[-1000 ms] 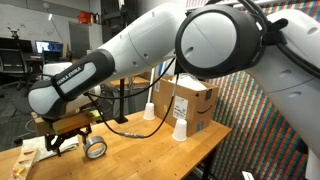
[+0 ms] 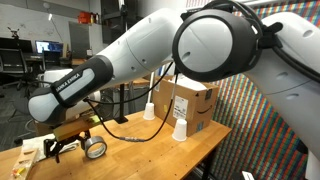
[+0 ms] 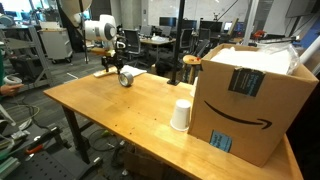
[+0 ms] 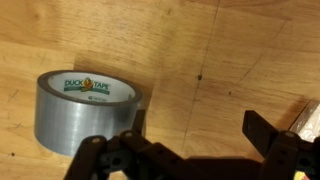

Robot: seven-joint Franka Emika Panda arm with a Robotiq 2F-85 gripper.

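A silver roll of duct tape with a Duck Tape label inside its core fills the left of the wrist view. In exterior view 1 the same roll appears on the wooden table, just right of my gripper. My gripper is open, its dark fingers wide apart, with bare wood showing between them. The left finger overlaps the roll's lower right edge in the wrist view; whether they touch I cannot tell. Exterior view 2 shows the roll toward the table's far end.
A cardboard box with a smile logo stands on the table, a white cup beside it. Some pale item lies at the wrist view's right edge. Bare tabletop stretches between roll and cup.
Over the last second my arm has shifted slightly downward near the roll. The tape roll and the other objects look unmoved.
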